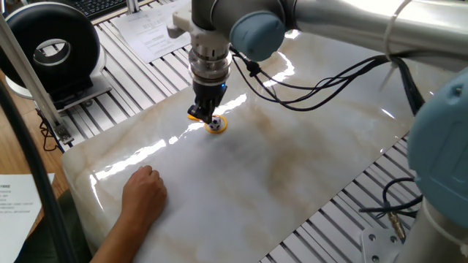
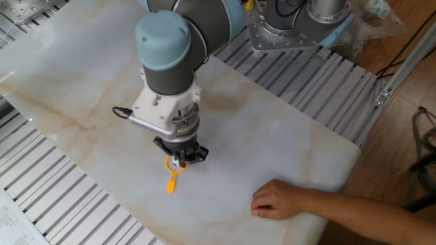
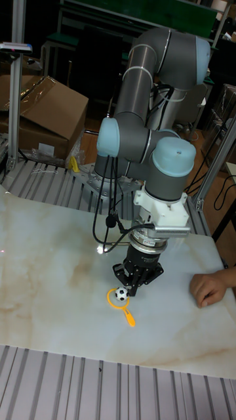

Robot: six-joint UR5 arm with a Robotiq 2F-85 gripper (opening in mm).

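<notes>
A small black-and-white ball (image 3: 122,293), patterned like a football, rests within the ring of a yellow paddle-like piece (image 3: 130,319) on the marbled tabletop. The yellow handle (image 2: 171,184) extends from the ring toward the table's slatted edge. My black gripper (image 3: 136,285) points downward right beside the ball, its fingers low over the ring. From exterior view 1, the gripper (image 1: 205,115) partly covers the yellow handle, while the ball (image 1: 216,124) stays visible. In exterior view 2 the gripper (image 2: 181,160) hides part of the ball and ring. Whether the fingers are apart or closed is unclear.
A person's hand (image 1: 144,196) lies on the tabletop near the gripper, with the forearm over the edge. Most of the marbled surface (image 1: 241,204) is bare. A black round device (image 1: 51,51) stands off to the side, beyond the table's edge.
</notes>
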